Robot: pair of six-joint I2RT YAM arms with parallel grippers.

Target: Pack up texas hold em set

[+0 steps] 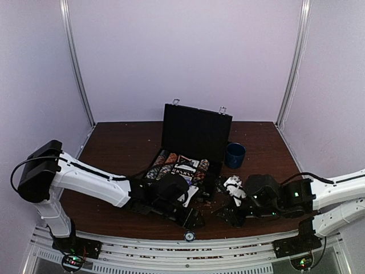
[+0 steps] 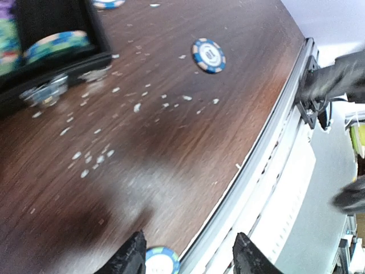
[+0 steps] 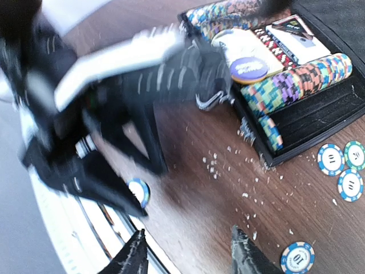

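The black case (image 1: 197, 134) stands with its lid up, chip rolls and cards in its tray. A blue-rimmed white chip (image 1: 189, 236) lies by the table's front edge, also in the left wrist view as a chip (image 2: 161, 261). Just beside it, my left gripper (image 1: 194, 220) is part open with nothing between its fingers. Empty and part open too, my right gripper (image 1: 224, 214) hangs low right of the left one. The right wrist view shows loose chips (image 3: 297, 258) on the table, several of them near the case's corner (image 3: 350, 184).
Behind the right gripper, a blue mug (image 1: 235, 154) stands beside the case. Both arms crowd the front middle, close together. Bare table (image 1: 114, 142) lies at the back left. A metal rail (image 1: 188, 251) borders the front.
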